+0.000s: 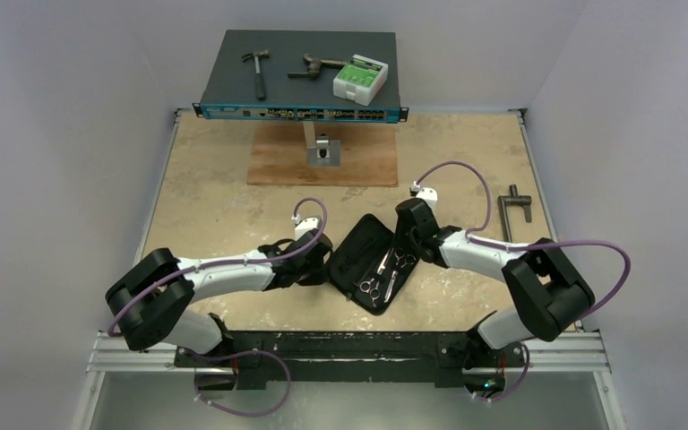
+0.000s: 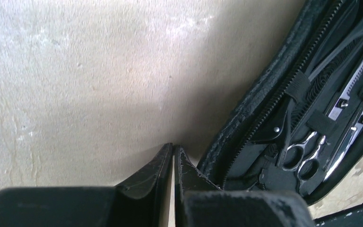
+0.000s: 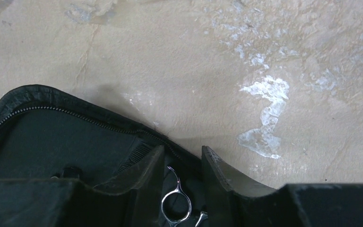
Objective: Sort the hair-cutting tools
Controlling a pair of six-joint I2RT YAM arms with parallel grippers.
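The black zip case (image 1: 369,235) lies open between both arms, with scissors (image 2: 308,142) and a black clip (image 2: 268,132) strapped inside. My left gripper is shut with nothing between its fingertips, close by the case's left edge over bare tabletop. The case's zipper pull is outside those fingers; its ring is hidden low in the left wrist view. My right gripper is over the case's far right edge, its fingers apart. A scissor finger ring (image 3: 176,191) shows in the gap, with the case rim passing behind; contact cannot be told.
At the back stands a rack unit (image 1: 219,76) carrying a hammer (image 1: 260,79), a second tool (image 1: 313,67) and a white box (image 1: 358,92). A grey metal tool (image 1: 505,219) lies at the right. Tabletop (image 1: 206,197) is clear at the back left.
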